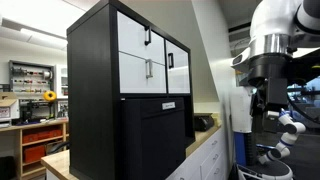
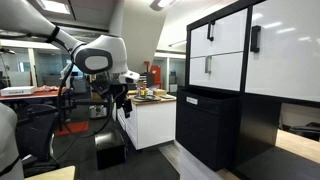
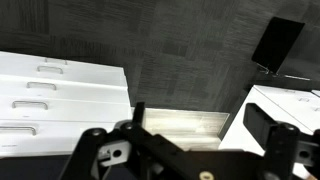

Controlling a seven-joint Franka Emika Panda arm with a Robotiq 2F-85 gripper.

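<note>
My gripper hangs in free air with its two black fingers (image 3: 138,113) wide apart and nothing visible between them. In the first exterior view the gripper (image 1: 264,118) is at the right, well apart from the cabinet. The black cabinet (image 1: 92,90) has white upper doors (image 1: 132,40) with dark and metal handles. Below them is a black front panel (image 1: 152,135). From the other side, the second exterior view shows the same cabinet (image 2: 262,110) at right and its black lower front (image 2: 200,128). The gripper (image 2: 122,106) stands to the left of it there.
White drawers (image 3: 40,105) with metal handles lie below at left in the wrist view, beside dark carpet (image 3: 170,50). A dark flat object (image 3: 278,43) is at upper right. In the second exterior view a worktop (image 2: 150,98) with small items stands behind the arm.
</note>
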